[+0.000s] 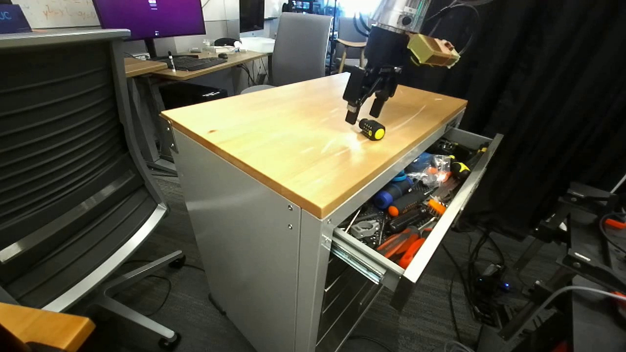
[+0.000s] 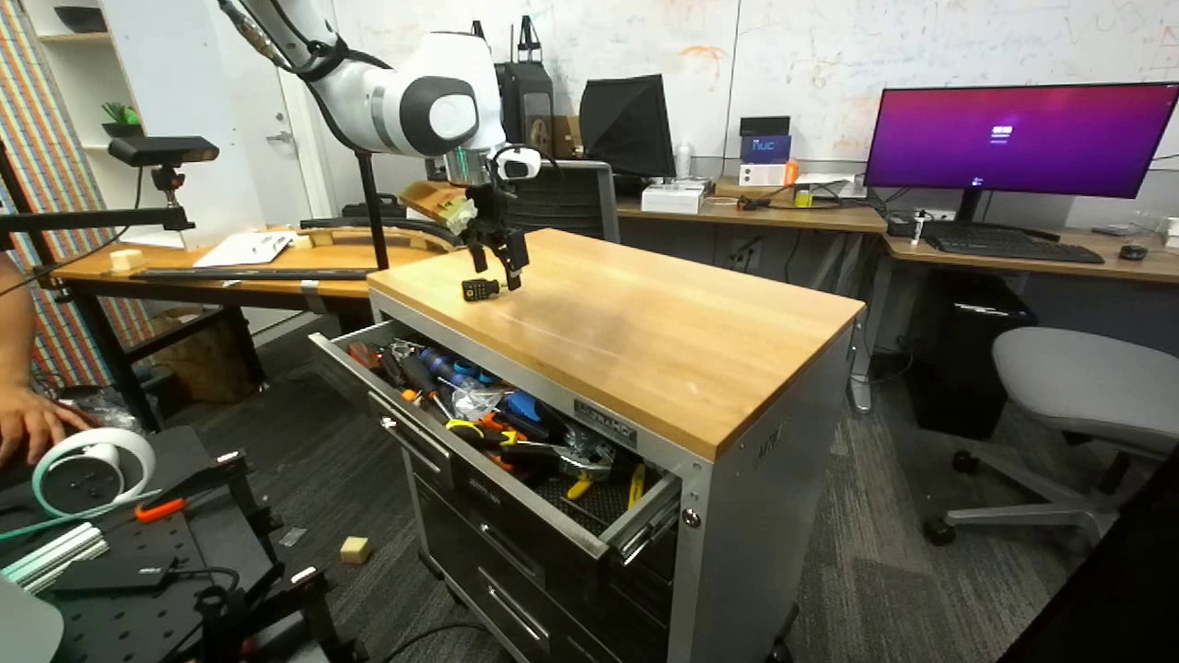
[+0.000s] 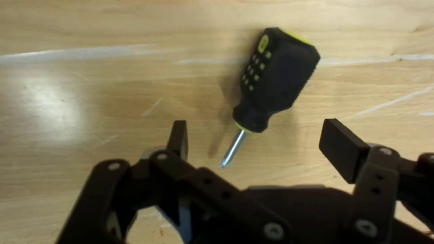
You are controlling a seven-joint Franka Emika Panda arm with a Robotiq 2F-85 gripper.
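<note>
A stubby black screwdriver (image 3: 280, 77) with a yellow-capped handle and a short metal shaft lies on the wooden cabinet top (image 1: 264, 129). My gripper is open above the wood, its two fingers far apart and nothing held between them. In the wrist view the metal shaft points back toward the space between the fingers, while the thick handle lies ahead of them. Exterior view 1 has the gripper (image 1: 364, 116) just behind the screwdriver (image 1: 372, 129), close over the top. The same pair, gripper (image 2: 497, 276) and screwdriver (image 2: 480, 289), shows near the drawer-side edge in exterior view 2.
Below the top, a drawer (image 1: 446, 220) stands pulled out, full of pliers, screwdrivers and other hand tools. Most of the wooden surface is bare. An office chair (image 1: 70, 146) and a desk with a monitor (image 2: 1028, 138) stand off the cabinet.
</note>
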